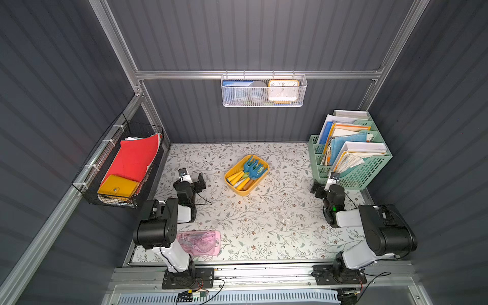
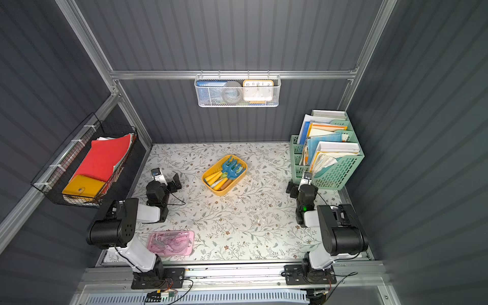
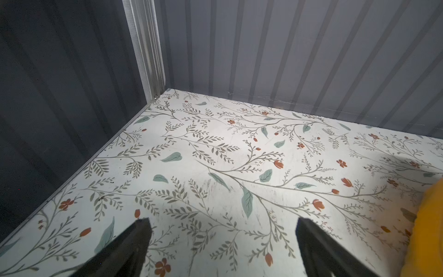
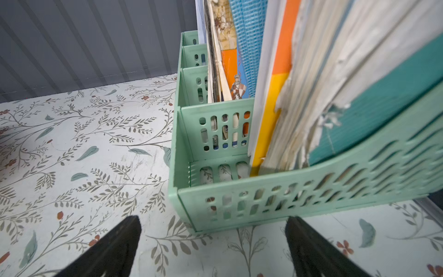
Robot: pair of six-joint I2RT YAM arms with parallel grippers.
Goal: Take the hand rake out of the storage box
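A yellow storage box (image 1: pixel 228 184) sits mid-table, holding several garden tools with blue heads and yellow or wooden handles; the hand rake (image 1: pixel 249 163) appears to be among the blue heads at its back. The box's edge (image 3: pixel 424 230) shows at the left wrist view's right side. My left gripper stands open, left of the box, nothing between its fingers. My right gripper is open and empty, just in front of the green file organiser, right of the box.
The green organiser (image 2: pixel 330 175) with folders fills the back right. A wire basket (image 1: pixel 96 195) hangs left, a mesh basket (image 1: pixel 236 101) on the back wall. A pink case (image 2: pixel 170 243) lies at front left. Table around the yellow box is clear.
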